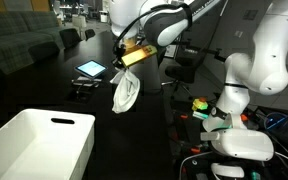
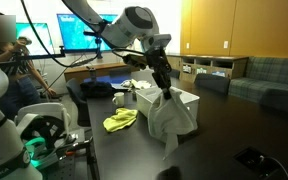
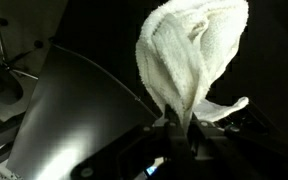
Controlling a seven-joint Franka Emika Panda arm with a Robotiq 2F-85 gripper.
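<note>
A white cloth (image 1: 127,91) hangs in the air over the dark table, and my gripper (image 1: 122,72) is shut on its upper end. Exterior view 2 has the cloth (image 2: 170,116) draped downward from my gripper (image 2: 165,91), its lower tip above the table. In the wrist view the cloth (image 3: 187,55) spreads out from between the fingers and covers much of the upper middle, so most of what lies beneath it is hidden.
A large white open box (image 1: 42,145) stands on the table at the near left. A yellow cloth (image 2: 120,119) lies near the table edge. A tablet (image 1: 91,68) and dark items sit farther back. Bare table (image 1: 134,145) shows beside the box.
</note>
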